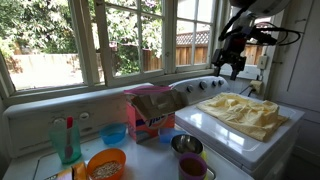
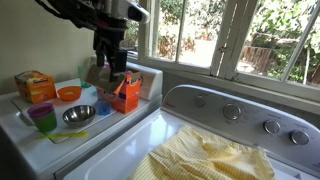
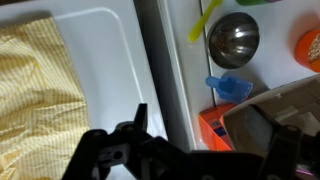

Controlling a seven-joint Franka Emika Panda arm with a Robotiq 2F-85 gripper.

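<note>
My gripper hangs in the air above the appliance tops, pointing down. Its two dark fingers stand apart, and nothing shows between them. A crumpled pale yellow striped cloth is spread on the white washer top, well below the gripper. From the wrist, the cloth lies to the left, while an orange box with an open brown top is at the lower right. Beside that box lies a blue scoop. A metal bowl sits just beyond the scoop.
On the neighbouring appliance stand an orange bowl with pale contents, a teal cup, a purple cup and another orange package. A yellow-green utensil lies near the gap between appliances. The washer's control panel rises behind the cloth.
</note>
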